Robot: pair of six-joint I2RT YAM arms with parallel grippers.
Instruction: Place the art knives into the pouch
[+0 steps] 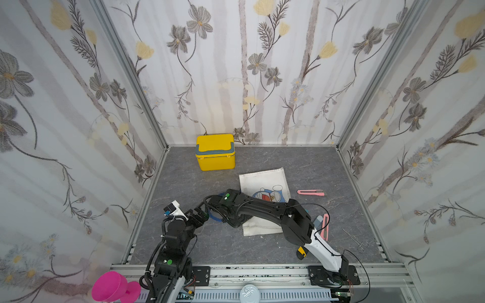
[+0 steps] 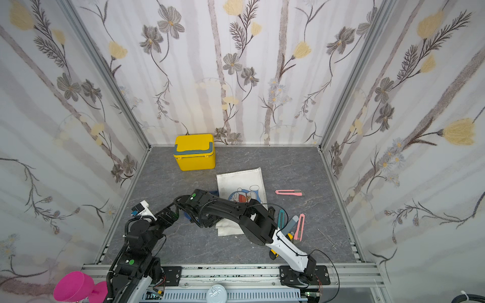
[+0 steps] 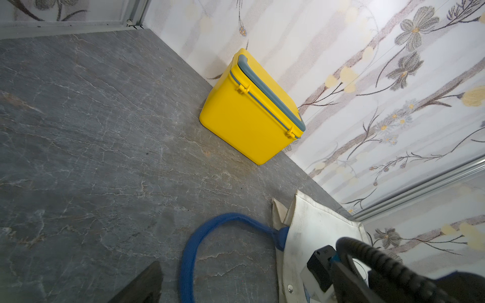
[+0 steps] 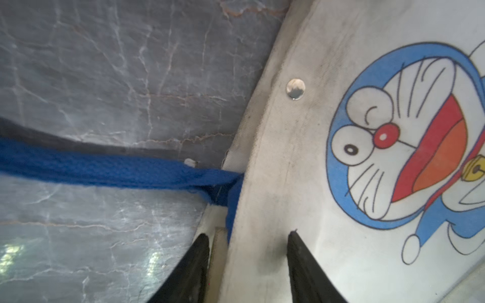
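The white pouch [image 1: 260,182] lies on the table with a Doraemon print and a blue strap [image 3: 212,222]. At its mouth hangs my right gripper, its fingers apart with the edge of the upper layer between them; whether they touch it I cannot tell. My left gripper [image 1: 203,214] stands open over bare table left of the strap, nothing between its fingers. Right of the pouch lie slim pink tools [image 2: 288,192], a grey-blue one [image 2: 290,224] and a yellow-and-black piece [image 2: 274,252]; which is the art knife I cannot tell.
A yellow box [image 1: 216,156] with a grey handle stands at the back left. A thin metal tool with finger loops lies at the far right. My right arm crosses over the pouch and hides part of it. The table's left side and back right are clear.
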